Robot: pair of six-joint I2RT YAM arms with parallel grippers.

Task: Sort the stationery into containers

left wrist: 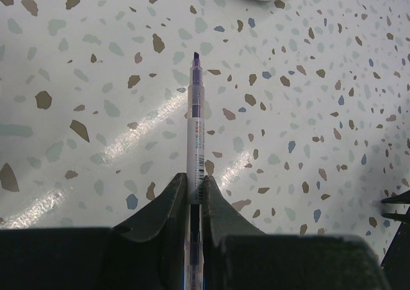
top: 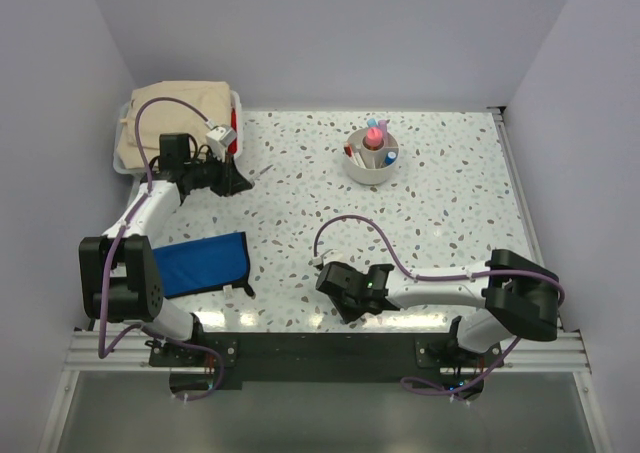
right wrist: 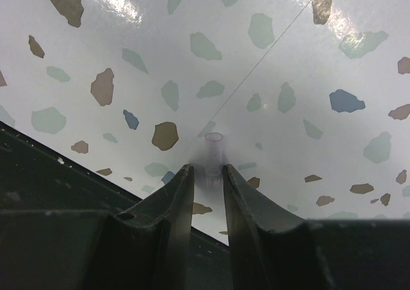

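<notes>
An uncapped purple marker (left wrist: 196, 133), clear-bodied with a printed label, is pinched upright in the left wrist view, its dark tip pointing away. My left gripper is shut on it, and in the top view the marker (top: 262, 172) sticks out from the fingers at the upper left. A small translucent cap (right wrist: 214, 152) is on the speckled table, near its front edge. My right gripper is low over it, fingertips on either side, with a visible gap beside the cap. The white round container (top: 368, 173) at the back holds several pens and smaller things.
A white basket (top: 122, 138) with beige cloth stands at the back left. The blue pouch (top: 205, 263) lies in front of it, near the left arm. Clear table (top: 440, 193) spreads across the middle and right.
</notes>
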